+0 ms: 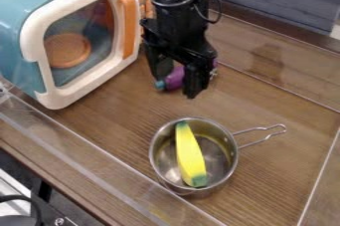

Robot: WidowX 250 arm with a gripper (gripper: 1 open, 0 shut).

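Note:
My black gripper hangs above the wooden counter beside the toy oven, open, over a purple object that it partly hides. A steel pot with a wire handle sits at the lower middle, holding a yellow object with green ends, shaped like a banana or corn.
A blue and white toy oven with orange trim fills the upper left. The counter is clear on the right. A clear strip runs along the front left edge, and a dark cable lies at the lower left.

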